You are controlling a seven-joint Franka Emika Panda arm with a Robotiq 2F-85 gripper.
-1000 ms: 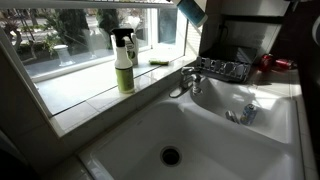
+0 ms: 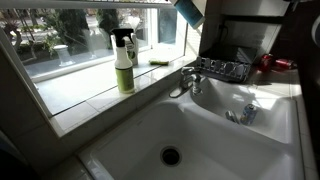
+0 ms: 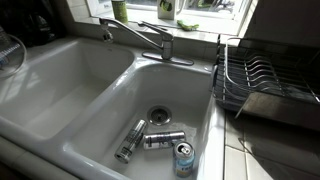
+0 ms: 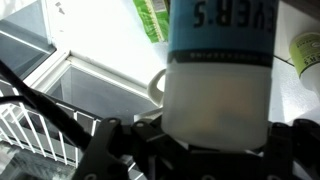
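Note:
A bottle with a blue label and a pale bottom [image 4: 215, 105] fills the upper middle of the wrist view. My gripper is shut on it, dark fingers showing on both sides at the lower edge; their tips are largely hidden by the bottle. In exterior view 1 the same blue bottle [image 2: 189, 12] hangs tilted at the top edge, above the window sill and near the faucet, clear of any surface. The gripper itself is out of that picture, and exterior view 2 shows neither.
A spray bottle [image 2: 123, 65] stands on the window sill, with a green packet [image 2: 159, 63] to its right. Three cans, one of them upright [image 3: 184, 158], are in one sink basin. A dish rack [image 3: 262, 72] stands beside the sink; the other basin [image 3: 70, 80] is empty.
The held blue bottle has shifted slightly left at the top of exterior view 1. The sink and sill items have stayed put.

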